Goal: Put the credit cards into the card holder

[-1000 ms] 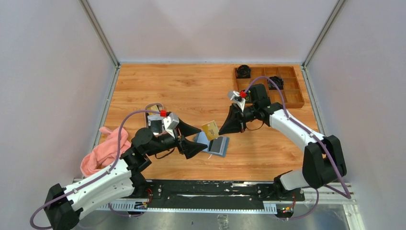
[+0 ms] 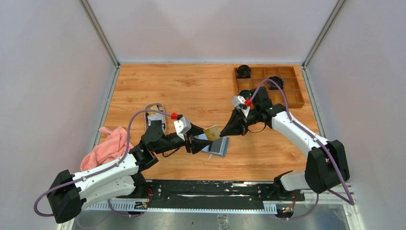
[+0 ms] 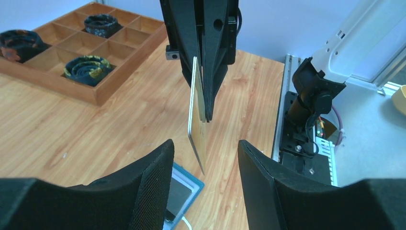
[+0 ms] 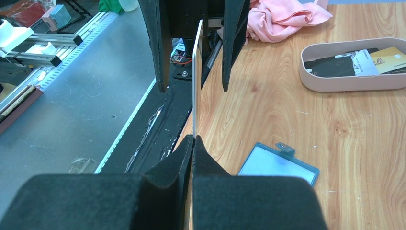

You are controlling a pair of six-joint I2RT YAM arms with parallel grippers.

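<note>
A gold card [image 2: 212, 133] hangs in the air over the middle of the table, its edge pinched in my right gripper [image 2: 223, 134], which is shut on it. The left wrist view shows this card [image 3: 197, 122] almost edge-on. On either side of it, my left gripper stands part open, its fingers not touching the card. The right wrist view also has the card [image 4: 197, 81] upright between the left fingers. Below, the blue-edged card holder [image 2: 218, 146] lies open on the table, partly hidden by the left gripper in the top view.
A pinkish tray [image 4: 354, 86] with several cards lies at the left, near a pink cloth [image 2: 109, 149]. At the back right is a wooden compartment box [image 2: 293, 86] with rolled dark items. The table's back middle is clear.
My left gripper has moved right, its fingers now on both sides of the card, and its fingers have narrowed. The right gripper and card have shifted slightly right.
</note>
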